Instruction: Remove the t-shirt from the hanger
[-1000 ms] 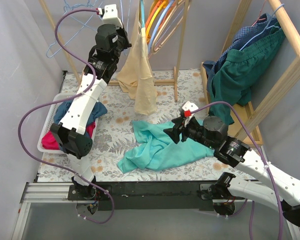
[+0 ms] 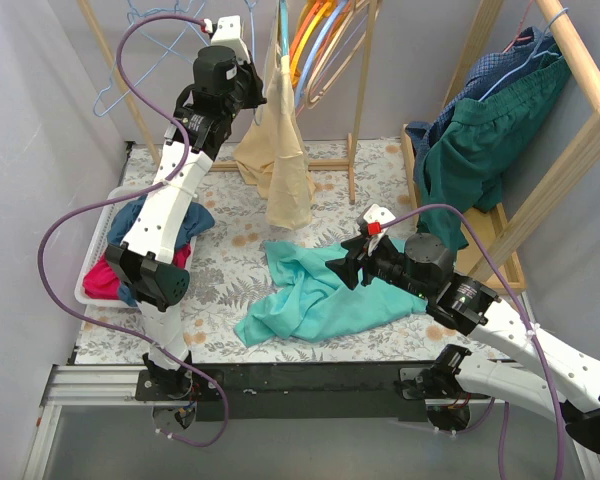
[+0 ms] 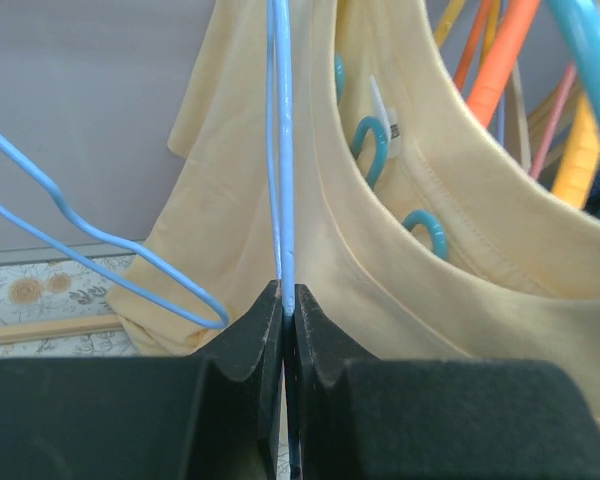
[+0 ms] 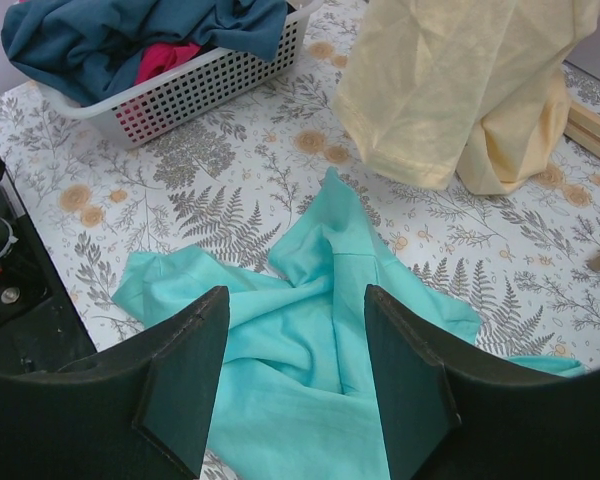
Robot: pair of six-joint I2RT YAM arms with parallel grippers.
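Observation:
A teal t-shirt (image 2: pixel 325 295) lies crumpled on the patterned table, off any hanger. In the left wrist view my left gripper is shut on a thin light-blue hanger (image 3: pixel 285 150), which rises vertically from between the fingertips. That gripper is up at the rack at the back. Close behind it, a beige cloth (image 2: pixel 288 150) hangs from the rack. Above the teal shirt my right gripper stands open, its fingers apart and empty.
Several coloured hangers (image 2: pixel 320 45) fill the rack beside the beige cloth; other blue hangers (image 2: pixel 145 60) hang to its left. A white basket (image 2: pixel 92 255) of clothes stands at left. Green shorts (image 2: pixel 490 150) hang on the right-hand wooden rack.
My left gripper has shifted slightly to the right and closer to the beige cloth, which stirs a little. The right arm and the teal shirt have stayed put.

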